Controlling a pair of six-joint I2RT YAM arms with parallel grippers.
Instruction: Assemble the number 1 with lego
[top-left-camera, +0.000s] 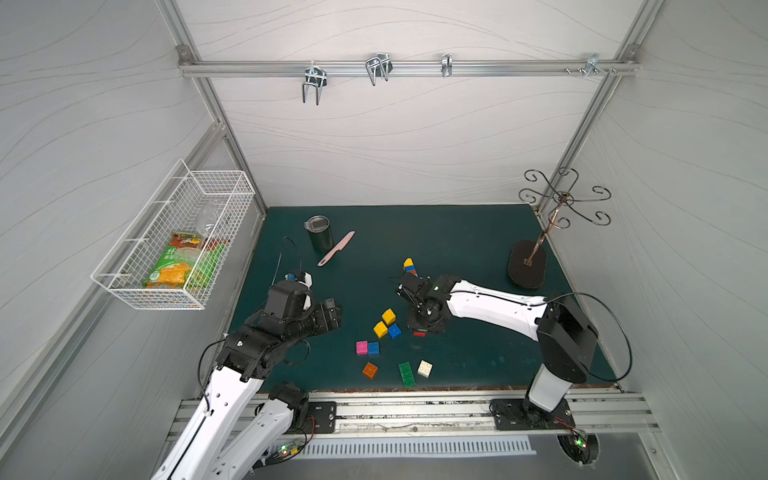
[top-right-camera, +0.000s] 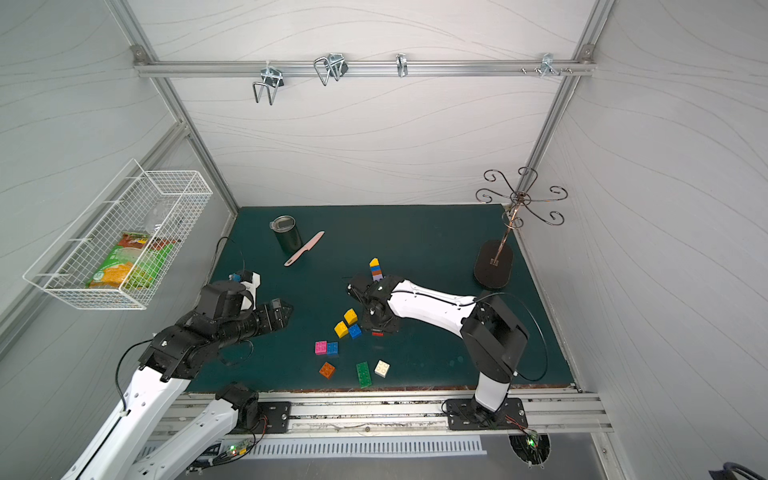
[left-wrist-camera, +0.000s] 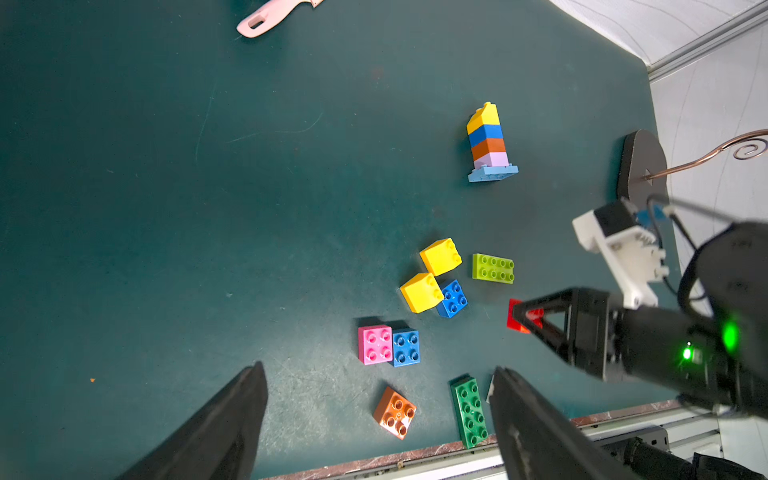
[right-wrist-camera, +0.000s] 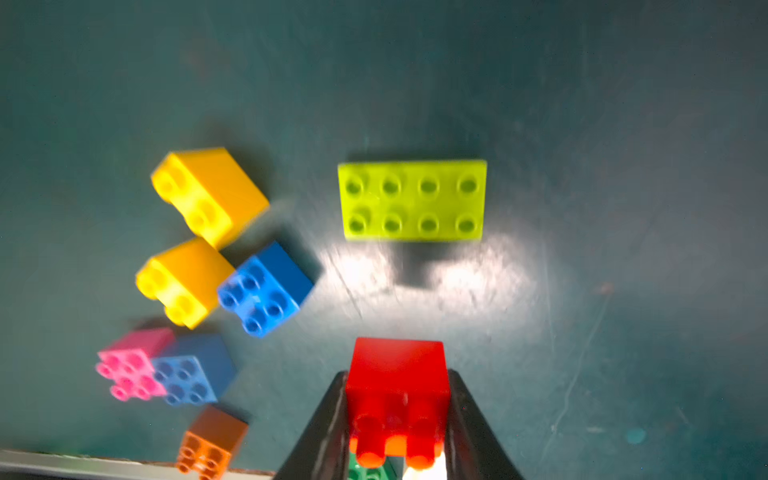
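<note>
My right gripper is shut on a red brick (right-wrist-camera: 398, 364), held above the table in front of a lime-green brick (right-wrist-camera: 413, 200) with two rows of studs. Further back, in the left wrist view, stands a stack of bricks (left-wrist-camera: 488, 144): light blue base, pale pink, brown, blue, and a yellow top with a slanted face. Two yellow bricks (left-wrist-camera: 441, 257) and a blue brick (left-wrist-camera: 453, 299) lie grouped near the middle. Over the left side, my left gripper hangs open, its blurred fingers (left-wrist-camera: 228, 420) wide apart with nothing held.
Toward the front edge lie a pink brick (left-wrist-camera: 375, 345), another blue brick (left-wrist-camera: 405, 347), a brown brick (left-wrist-camera: 395, 413), a dark green brick (left-wrist-camera: 469, 412) and a white brick (top-left-camera: 425, 369). A knife (top-left-camera: 336, 249), canister (top-left-camera: 318, 234) and metal stand (top-left-camera: 527, 265) are farther off. The left table area is clear.
</note>
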